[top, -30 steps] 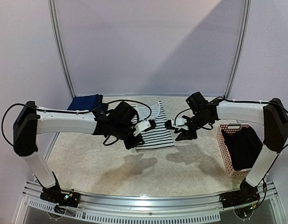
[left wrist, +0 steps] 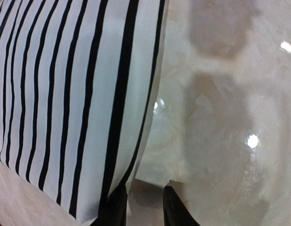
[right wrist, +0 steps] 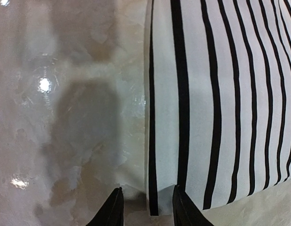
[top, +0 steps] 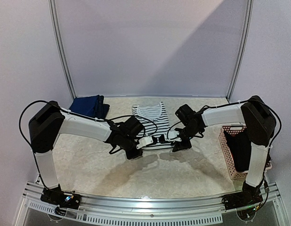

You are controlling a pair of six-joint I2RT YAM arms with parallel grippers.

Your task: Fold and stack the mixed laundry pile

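Note:
A white shirt with black stripes [top: 153, 113] lies flat in the middle of the table, its striped hem toward the front. At the hem's left corner, my left gripper is part open; one finger [left wrist: 118, 202] overlaps the cloth's edge and the other stands over bare table. My right gripper is at the hem's opposite corner, also part open, with the striped cloth [right wrist: 197, 117] corner reaching between its fingers. Neither gripper visibly pinches the fabric. Folded dark blue cloth [top: 89, 106] rests at the back left.
A pink basket [top: 226, 149] with black cloth [top: 241, 148] inside stands at the right, near the right arm. The front of the table [top: 155, 181] is clear.
Both arms have moved inward and low to the shirt's hem corners, the left one rightward and the right one leftward. The shirt looks unmoved.

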